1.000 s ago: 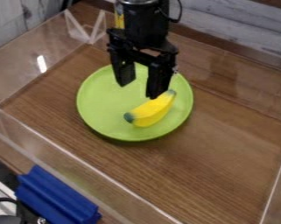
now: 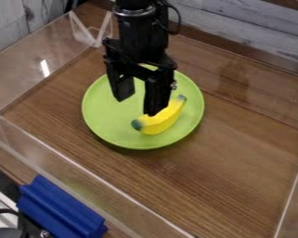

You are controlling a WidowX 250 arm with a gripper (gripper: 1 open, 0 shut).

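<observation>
My black gripper [image 2: 138,88] hangs over a green plate [image 2: 111,116] in the middle of the table, its fingers spread open on either side. A yellow banana [image 2: 159,119] lies on the right part of the plate, just below the gripper, its upper end partly hidden behind the right finger. I see nothing held between the fingers.
Clear plastic walls [image 2: 15,72] border the wooden table [image 2: 238,167]. A blue rack [image 2: 58,209] lies outside at the lower left, near a black cable. The right side of the table is bare.
The gripper has shifted a little down and to the left over the last second. The banana and plate look unmoved.
</observation>
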